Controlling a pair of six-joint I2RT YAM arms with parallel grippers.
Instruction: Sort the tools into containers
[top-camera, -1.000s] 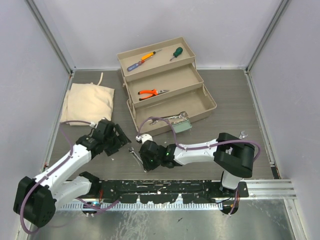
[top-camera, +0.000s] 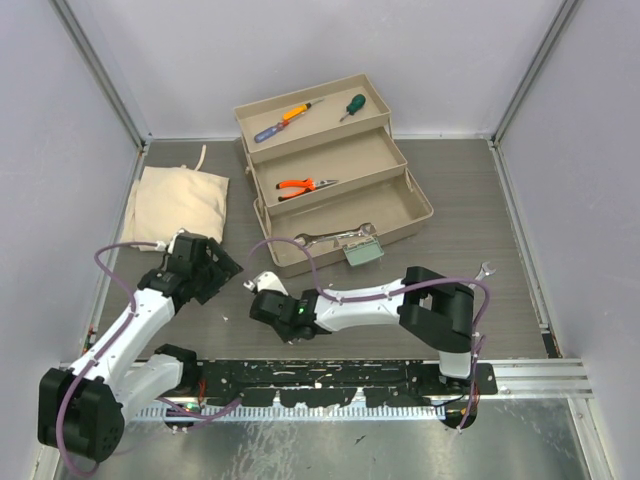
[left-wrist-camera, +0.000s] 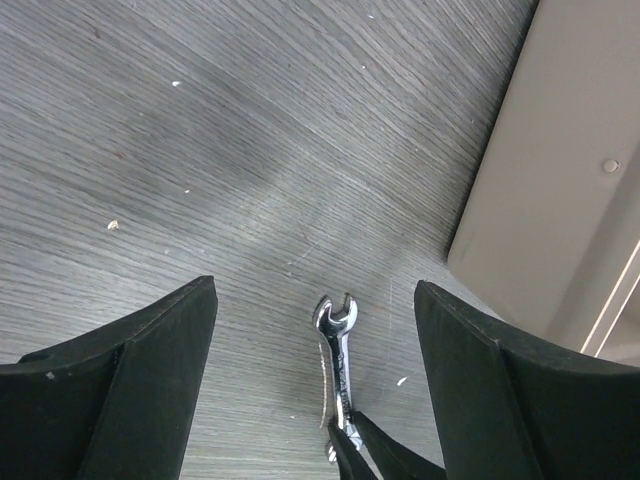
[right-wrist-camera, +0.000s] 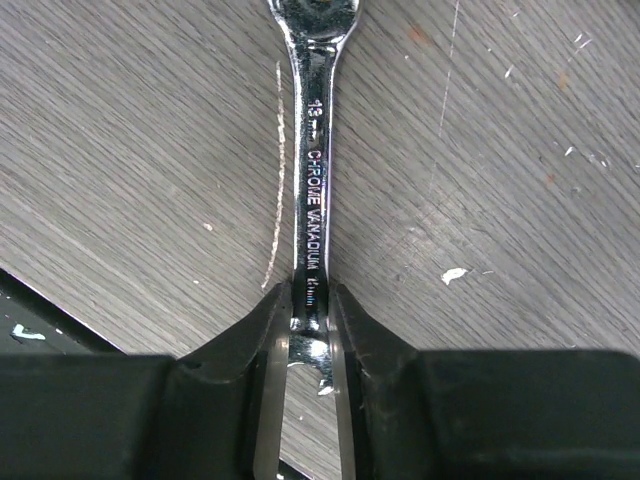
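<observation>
A chrome double open-ended wrench (right-wrist-camera: 314, 180) lies on the table. My right gripper has a finger close on either side of its shank near the lower end; whether they press on it, I cannot tell. In the left wrist view the wrench's open end (left-wrist-camera: 335, 318) shows past the right gripper's dark fingertips (left-wrist-camera: 345, 455). My left gripper is open and empty, over bare table to the left of that wrench. The toolbox (top-camera: 290, 262) holds screwdrivers (top-camera: 288, 119) on top, orange pliers (top-camera: 306, 187) midway and wrenches (top-camera: 335, 235) at the bottom.
A green mesh-like box (top-camera: 363, 251) sits at the toolbox's front edge. Another wrench (top-camera: 485, 272) lies far right, beyond the right arm. A cream cloth bag (top-camera: 176, 208) is at the left. The right side of the table is mostly clear.
My right gripper has shifted left, over the wrench on the table, which it now mostly hides from above. The left gripper has drawn back a little to the left.
</observation>
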